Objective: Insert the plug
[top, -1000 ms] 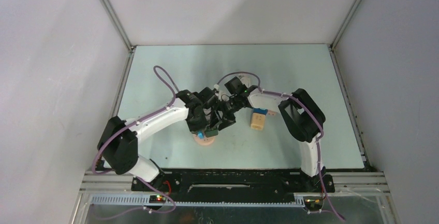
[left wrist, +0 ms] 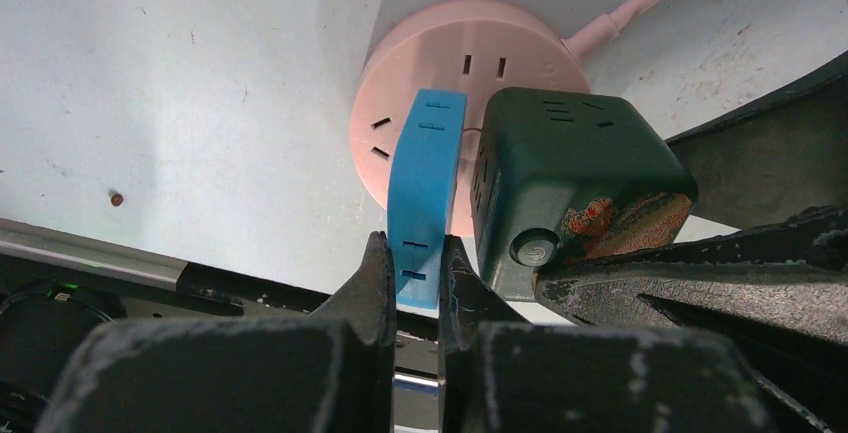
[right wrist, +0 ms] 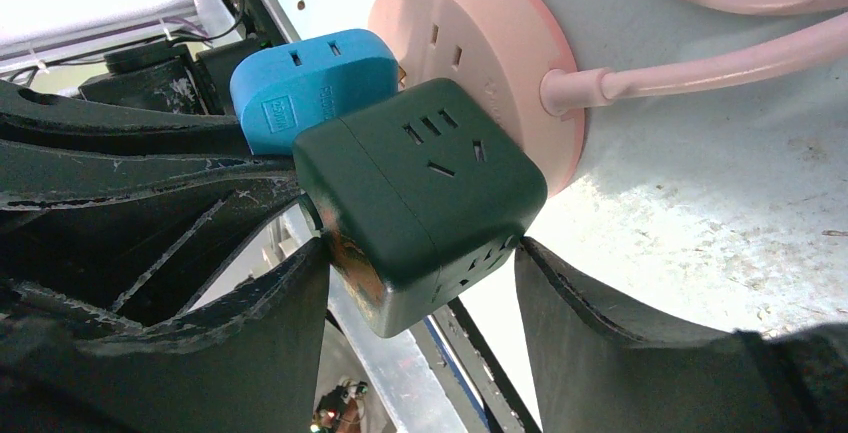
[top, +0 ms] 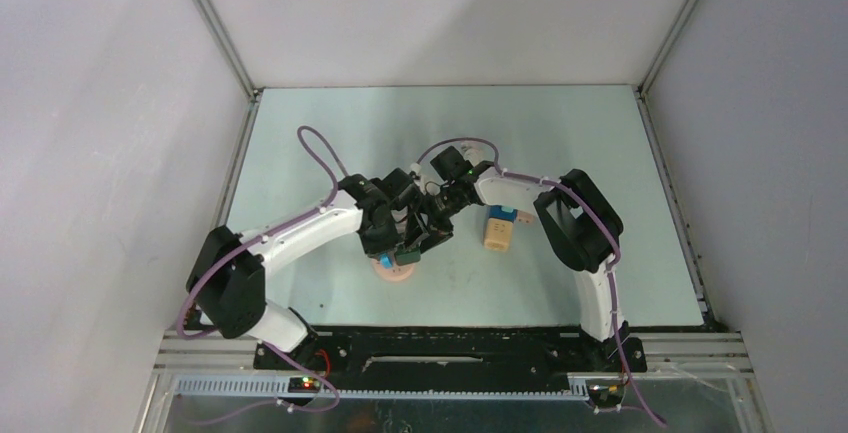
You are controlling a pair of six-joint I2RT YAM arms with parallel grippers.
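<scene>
A round pink socket (left wrist: 400,73) with its pink cord lies on the table below both grippers. My left gripper is shut on a slim blue plug adapter (left wrist: 425,158), held over the socket's face. Beside it a dark green cube adapter (left wrist: 570,163) also sits over the socket, touching or nearly touching the blue one. The fingers of my right gripper are on either side of the green cube; whether they grip it firmly is hard to tell. How far either adapter is seated in the socket is hidden.
A beige and blue block (top: 497,235) lies to the right on the table, with another small item behind it. Pink cord runs beside the socket. The back and far right of the table (top: 650,273) are clear.
My right arm has shifted very slightly left over the last second. Otherwise the top view looks the same.
</scene>
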